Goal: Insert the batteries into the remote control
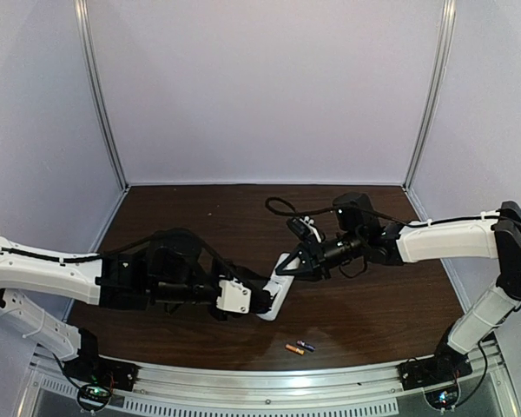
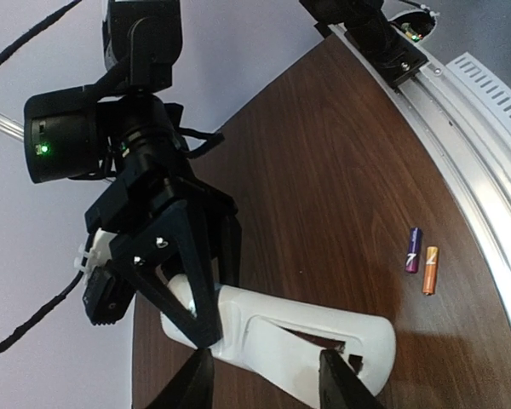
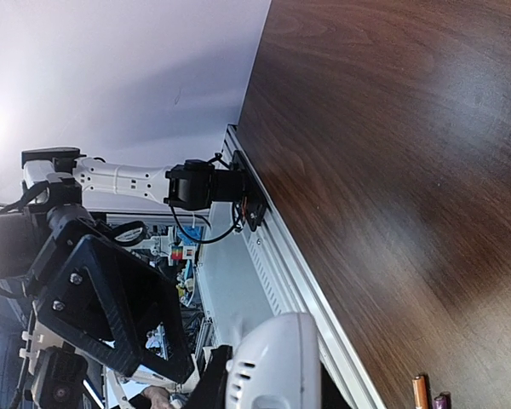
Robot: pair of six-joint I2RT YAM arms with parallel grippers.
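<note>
The white remote control is held up by my right gripper, which is shut on one end of it. In the left wrist view its battery cover sits askew, with part of the compartment showing. The fingers of my left gripper are at that cover and appear shut on it, though their tips are at the frame's bottom edge. An orange battery and a purple battery lie side by side on the table, nearer the front edge.
The dark wooden table is otherwise clear, especially behind the arms. The metal rail runs along the front edge, with walls at the back and both sides.
</note>
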